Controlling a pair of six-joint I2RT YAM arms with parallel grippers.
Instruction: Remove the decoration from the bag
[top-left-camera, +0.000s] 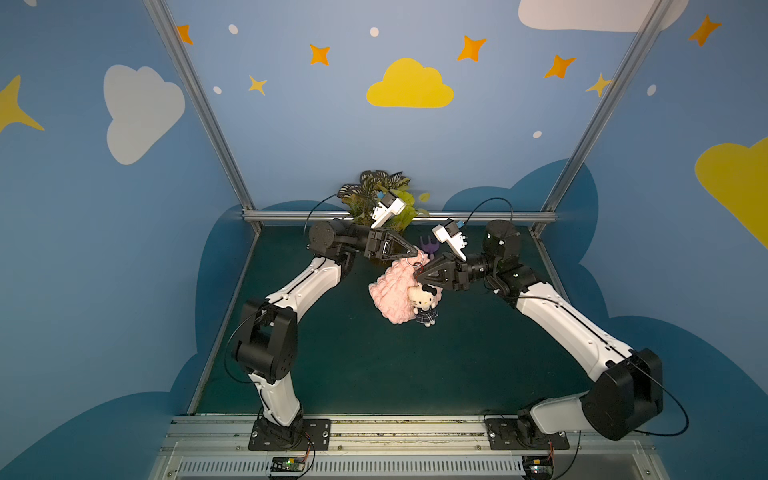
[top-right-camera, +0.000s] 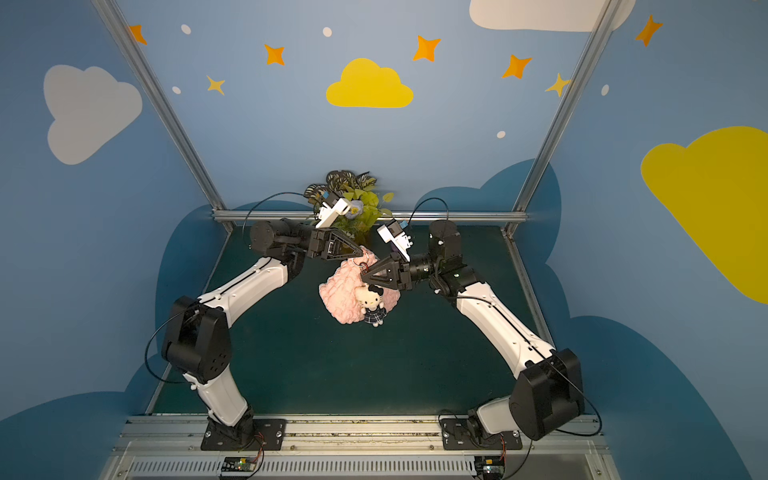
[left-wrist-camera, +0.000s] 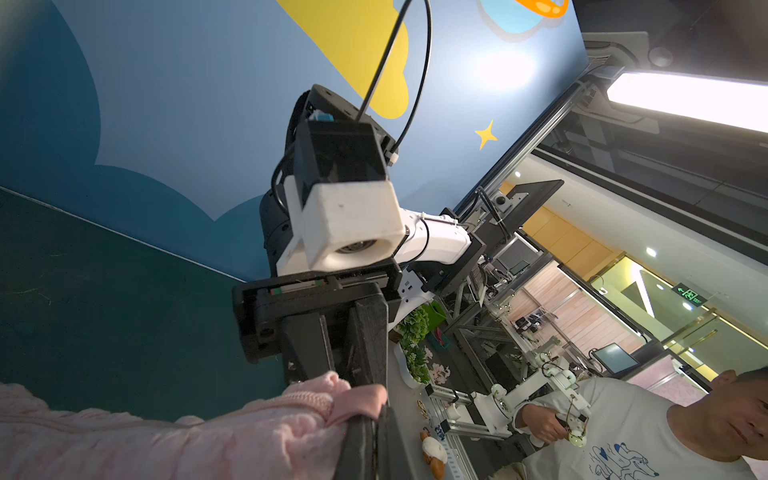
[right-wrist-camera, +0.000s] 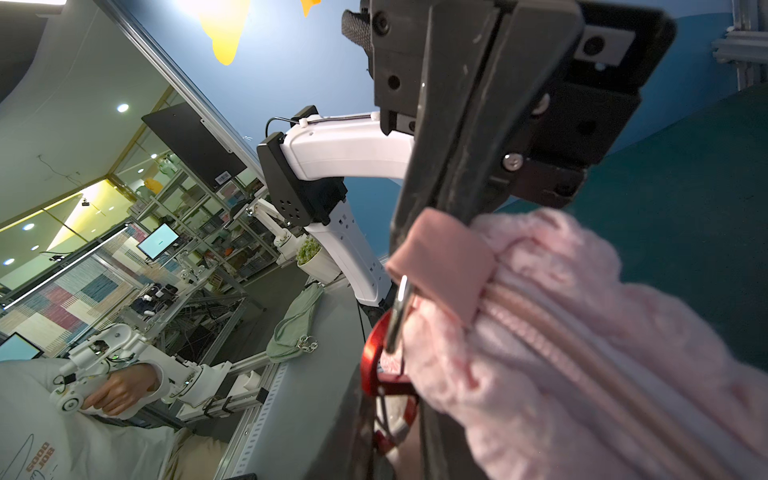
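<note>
A fluffy pink bag (top-left-camera: 390, 289) hangs above the dark green table, a white cat doll (top-left-camera: 422, 299) in a plaid skirt against its front right. Over the bag's upper end, my left gripper (top-left-camera: 415, 253) is shut on a small pink tab (right-wrist-camera: 445, 260) beside the zipper. A silver ring hangs from that tab, linked to a red carabiner (right-wrist-camera: 373, 360). My right gripper (top-left-camera: 417, 274) reaches in from the right, above the doll. Its fingers (right-wrist-camera: 437, 448) stand part open around the carabiner; whether they touch it, I cannot tell. The doll's own link to the carabiner is hidden.
Behind the bag stand leafy plants (top-left-camera: 372, 192) by the back rail. A purple fork-like object (top-left-camera: 429, 245) shows just beyond the bag. The two grippers are very close together. The front of the table is clear.
</note>
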